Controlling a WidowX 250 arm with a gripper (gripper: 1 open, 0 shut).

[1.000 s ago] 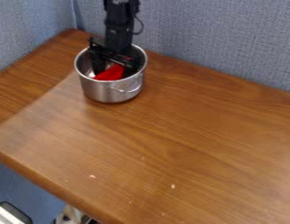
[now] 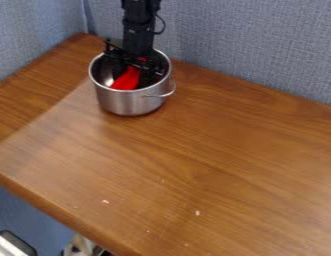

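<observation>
A steel pot (image 2: 117, 101) with side handles stands near the back left of the wooden table. Inside it lies a red object (image 2: 126, 79). My black gripper (image 2: 132, 65) reaches down from the top into the pot, over the red object, and appears closed on it; the fingertips are partly hidden by the pot and hard to make out.
Grey-blue padded walls stand behind and left of the table. The centre and right of the tabletop are clear. The table's front-left edge drops to a floor with small items at bottom left.
The gripper has shifted slightly within the pot, and the red object's visible shape has changed a little. The pot stands in about the same place.
</observation>
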